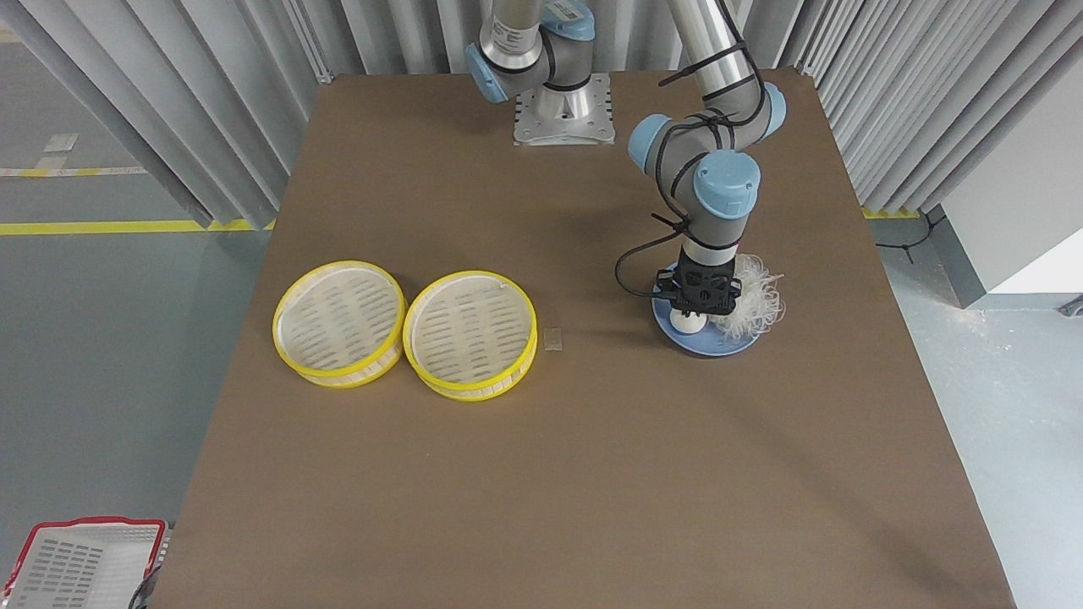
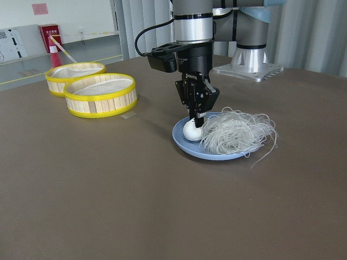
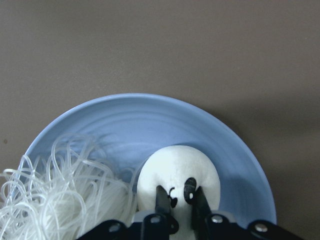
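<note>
A blue plate [image 2: 198, 151] holds a white round bun with black markings [image 3: 177, 165] and a loose heap of clear noodle-like strands [image 2: 236, 132]. My gripper is down at the bun, its two black fingertips over the bun's face; in the left view they reach onto its top. I cannot tell whether they are closed on it. In the front view the gripper body hides most of the bun [image 1: 687, 320].
Two yellow-rimmed round steamers [image 1: 470, 335] sit side by side to the left on the brown table [image 1: 609, 477]. The arm's base plate [image 1: 528, 132] is at the back. The front of the table is clear.
</note>
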